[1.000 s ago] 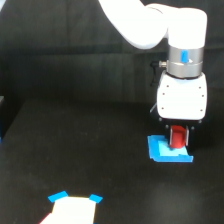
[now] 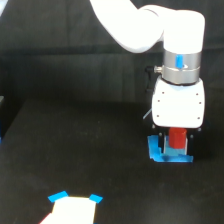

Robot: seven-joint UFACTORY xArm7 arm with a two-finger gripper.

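Note:
A red block (image 2: pixel 177 138) is at the right of the camera view, directly beneath the white hand of my gripper (image 2: pixel 177 134). The block is in line with the fingers, but their tips are too small and dark to tell whether they press on it or stand apart from it. Below and around the block is a small patch edged with blue tape (image 2: pixel 155 149). Its middle is partly hidden by the block and the hand. Whether the block rests on the patch or hangs just above it is unclear.
At the bottom left lies a pale sheet (image 2: pixel 74 211) with blue tape at its corners, cut off by the frame edge. The dark table (image 2: pixel 95 150) between sheet and patch is clear. A dark curtain-like backdrop (image 2: pixel 70 60) closes off the rear.
My gripper has come down a little and shifted slightly left. The red block appears slightly lower, and the middle of the taped patch looks darker.

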